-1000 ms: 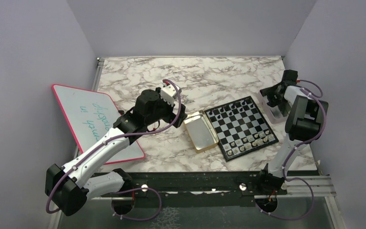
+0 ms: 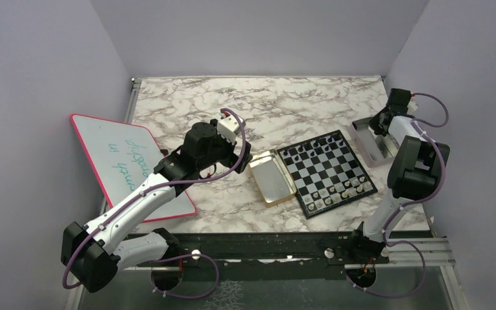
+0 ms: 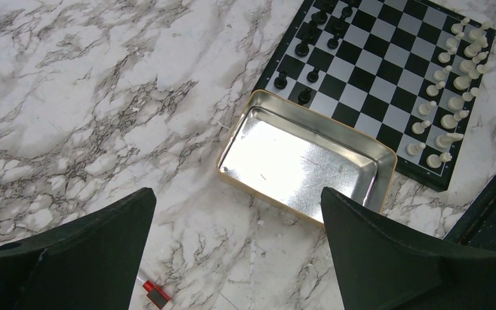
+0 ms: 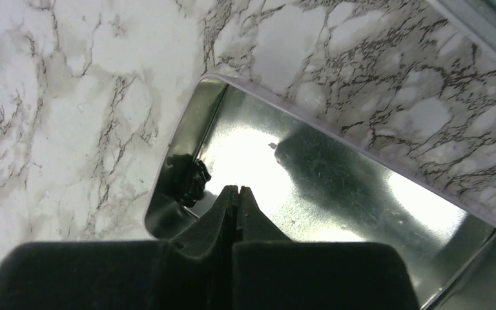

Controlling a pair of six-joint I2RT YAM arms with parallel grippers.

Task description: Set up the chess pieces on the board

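Observation:
The chessboard (image 2: 326, 169) carries black pieces along its far side and white pieces along its near side; some squares of the black rows look bare. A metal tray (image 4: 323, 187) at the right holds a dark piece or pieces (image 4: 190, 181) at one end, too bunched to tell apart. My right gripper is over this tray, shut, with nothing seen between its fingers. My left gripper stands open above the empty gold-rimmed tray (image 3: 297, 161) left of the board.
A whiteboard (image 2: 129, 168) with writing lies at the far left, and a red-handled object (image 3: 155, 294) lies beside it. The back of the marble table (image 2: 245, 97) is clear.
My right gripper's fingers closed without catching the dark piece at the end of the metal tray. My right gripper and arm have moved slightly toward the back right and appear raised over the tray. The left arm and board look unchanged.

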